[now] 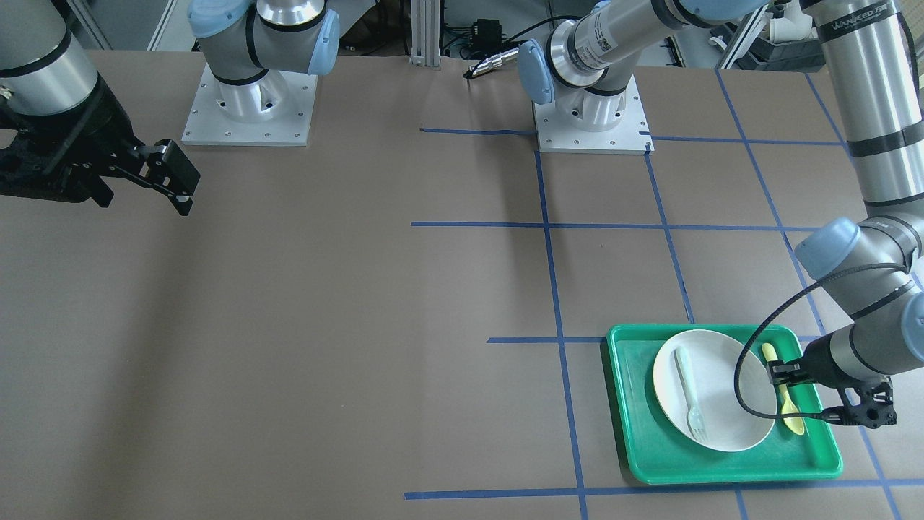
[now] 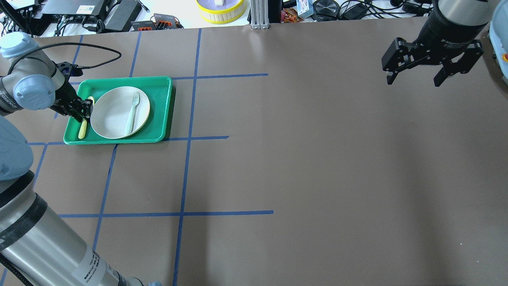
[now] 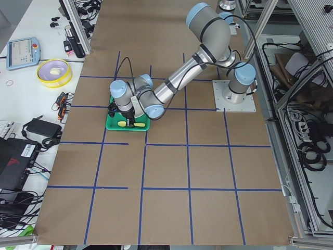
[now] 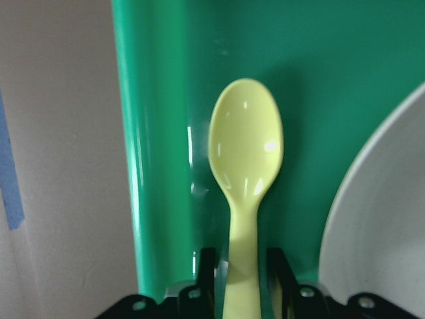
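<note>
A green tray (image 1: 645, 451) holds a white plate (image 1: 728, 390) with a pale fork (image 1: 691, 399) on it, and a pale yellow spoon (image 4: 245, 153) lying beside the plate along the tray wall. My gripper is low over that spoon, its fingers open on either side of the handle, with a narrow gap visible on each side. In the front and top views the gripper's black body largely hides the middle of the spoon.
A second arm's black gripper (image 2: 431, 62) hangs at the opposite side. More arm bases (image 1: 247, 130) stand at the back. The middle of the taped table (image 2: 309, 167) is clear.
</note>
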